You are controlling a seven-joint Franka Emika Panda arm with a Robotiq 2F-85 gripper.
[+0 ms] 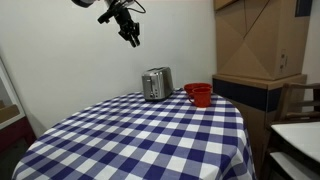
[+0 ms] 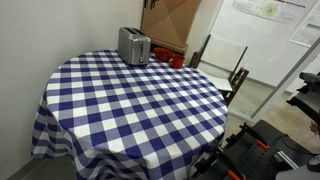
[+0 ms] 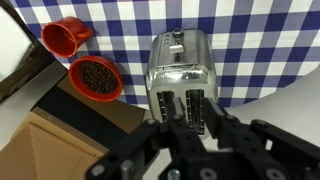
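A silver toaster [image 1: 157, 84] stands on the checkered table toward the back; exterior view 2 shows the same toaster [image 2: 134, 46] by the wall. High above the table, my gripper [image 1: 136, 43] points downward, partly open, with its fingertips close together and nothing visible between them. From the wrist view, the toaster [image 3: 182, 60] lies straight below, its slots partly covered by the dark fingers. Beside it are a red mug [image 3: 65, 36] and a red bowl [image 3: 95, 78] filled with small dark pieces.
The blue-and-white checkered tablecloth [image 1: 125, 140] is bare across the front and middle. Cardboard boxes [image 1: 250, 45] are stacked behind the table's right side. A chair [image 2: 229, 83] stands off the far edge.
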